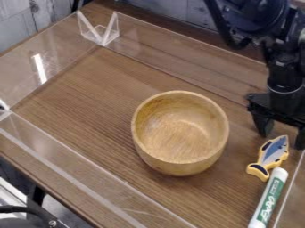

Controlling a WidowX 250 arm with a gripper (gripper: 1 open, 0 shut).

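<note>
My black gripper (279, 114) is at the right edge, low over the table just behind a yellow object with a blue patch (267, 162); whether its dark fingers hold anything I cannot tell. A white tube with a green label (268, 197) lies in front of the yellow object. A large tan bowl (181, 131) stands left of them.
The wooden table (84, 116) has free room on the left and behind the bowl. A clear plastic holder (99, 30) stands at the back left. The table's raised edges border the scene.
</note>
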